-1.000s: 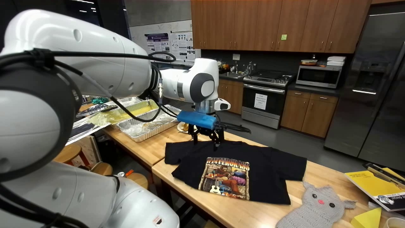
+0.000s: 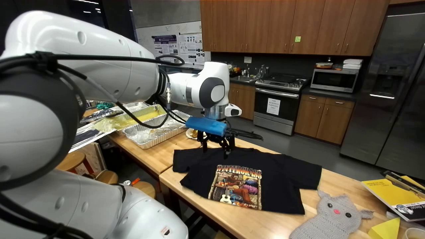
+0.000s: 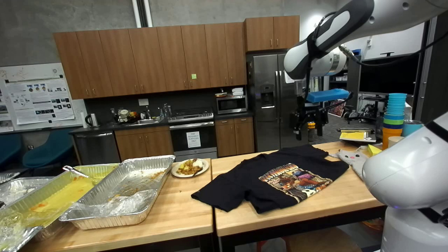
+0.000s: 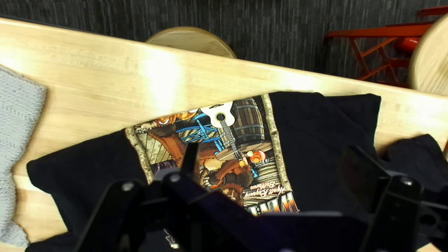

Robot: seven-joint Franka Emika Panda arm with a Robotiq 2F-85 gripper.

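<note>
A black T-shirt (image 2: 279, 175) with a colourful printed picture lies spread out on the wooden table, its print facing up. Above its collar side hangs my gripper (image 2: 215, 153), fingers pointing down and wide apart. In the second exterior view, clear space shows between the gripper (image 3: 309, 133) and the shirt (image 3: 235, 184). From the wrist, the shirt (image 4: 315, 138) fills much of the view beneath the open fingers (image 4: 192, 159), and nothing is between them. Part of the shirt is hidden behind the gripper body there.
A grey knitted toy (image 2: 334, 217) lies beside one sleeve, near a yellow book (image 2: 392, 195). Foil trays (image 3: 126, 193) and a plate of food (image 3: 191, 167) occupy the adjoining table. Stacked cups (image 3: 394, 117) stand near the arm's base. Bare tabletop (image 4: 105, 79) runs along the shirt's hem.
</note>
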